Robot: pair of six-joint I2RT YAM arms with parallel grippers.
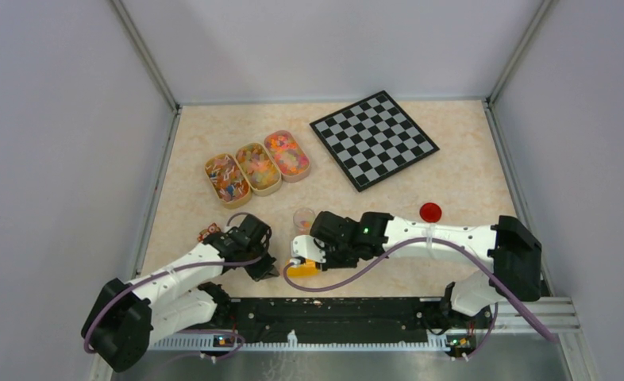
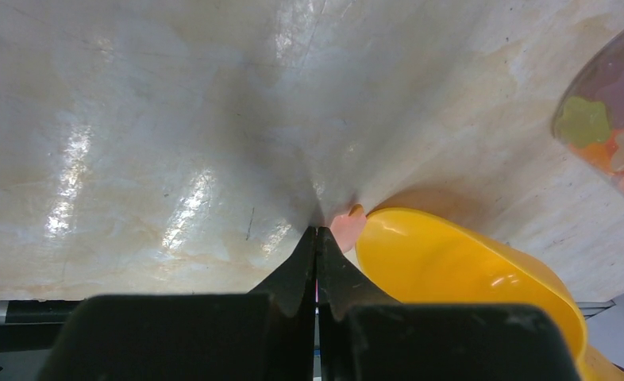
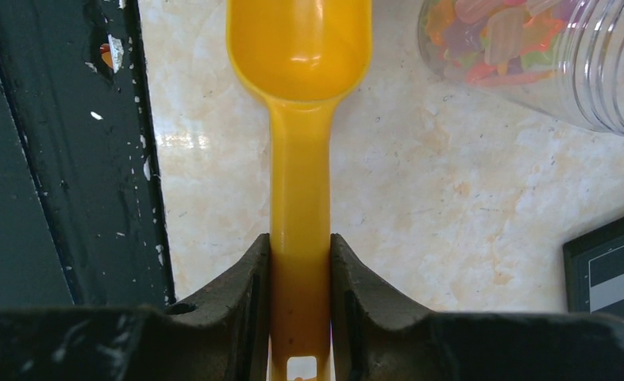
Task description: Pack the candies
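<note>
Shut on the handle of a yellow scoop [image 3: 301, 143] is my right gripper; the scoop's bowl lies low at the table. A small pink candy [image 2: 346, 230] rests on the table at the lip of that bowl. Right behind the candy, the tips of my left gripper are closed together, with nothing visible between them. The clear jar [image 3: 499, 55] stands near the scoop and holds several colourful candies. In the top view, three tubs of candy, the left tub [image 1: 229, 179], middle tub [image 1: 260, 167] and right tub [image 1: 288, 155], sit behind the left arm.
A red lid [image 1: 430, 212] lies right of centre, behind the right arm. The checkered board [image 1: 375, 139] is at the back. A wrapped red-brown item [image 1: 208, 231] is beside the left arm. A dark strip [image 1: 340, 311] borders the table's front.
</note>
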